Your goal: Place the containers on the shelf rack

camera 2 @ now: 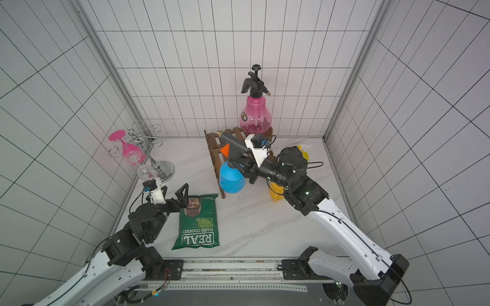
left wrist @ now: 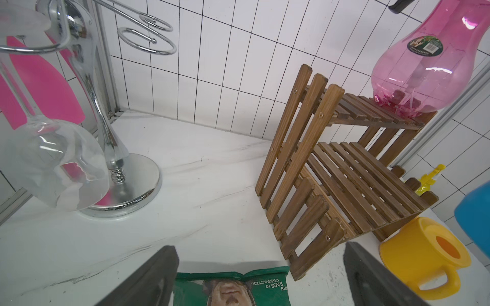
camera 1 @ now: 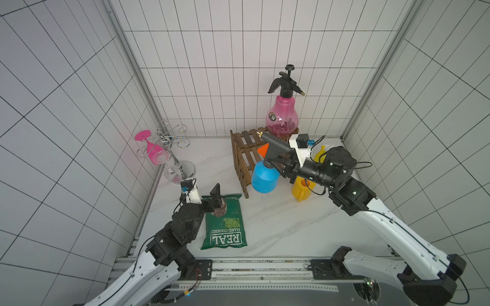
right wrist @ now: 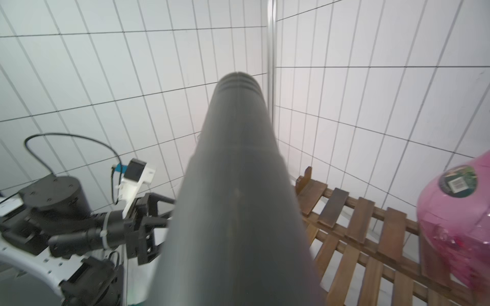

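Observation:
The blue watering can [camera 1: 265,177] is a spray bottle with a black top and an orange trigger. It hangs upright above the table in front of the wooden shelf [camera 1: 241,156]. My right gripper [camera 1: 283,166] is shut on its black top [right wrist: 237,204], which fills the middle of the right wrist view. In the left wrist view, the blue body [left wrist: 474,214] shows at the right edge, apart from the shelf. My left gripper stands open and empty near the green bag [camera 1: 224,227]. The right arm partly covers the shelf in both top views.
A pink sprayer [camera 1: 282,114] occupies the right end of the upper tier. The lower tier [left wrist: 357,188] looks bare. A yellow mug [left wrist: 423,255] stands right of the shelf. Left is a metal glass rack [camera 1: 187,168] with hanging glasses.

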